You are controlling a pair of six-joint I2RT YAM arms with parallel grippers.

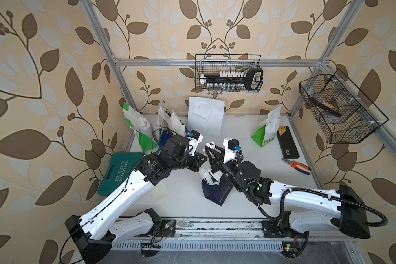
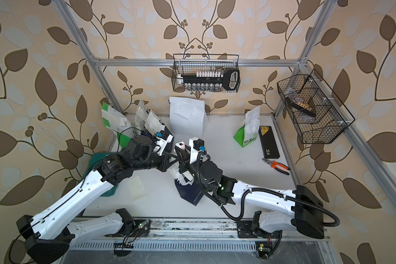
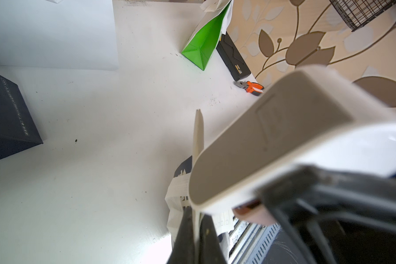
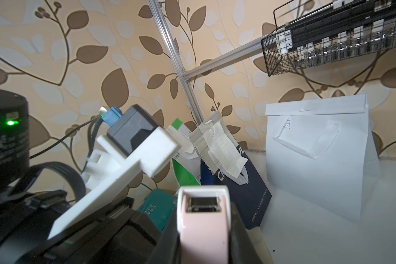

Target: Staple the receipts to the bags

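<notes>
My left gripper (image 1: 201,161) is shut on the cream paper top (image 3: 198,132) of the dark blue bag (image 1: 217,193). In the left wrist view this paper stands edge-on, its lower part between the fingers. The receipt cannot be told apart from the bag's top there. My right gripper holds a white and pink stapler (image 4: 204,237), with a finger on each side of it. The stapler's pale body (image 3: 268,136) looms over the paper's right side in the left wrist view. Whether its mouth is around the paper is hidden.
At the back stands a white bag (image 1: 206,116). Dark and green bags (image 1: 140,127) cluster at back left, near a teal case (image 1: 118,173). A green-white bag (image 1: 267,126), black box (image 1: 288,143) and pliers (image 1: 297,165) lie right. The table is clear between the white bag and the green-white one.
</notes>
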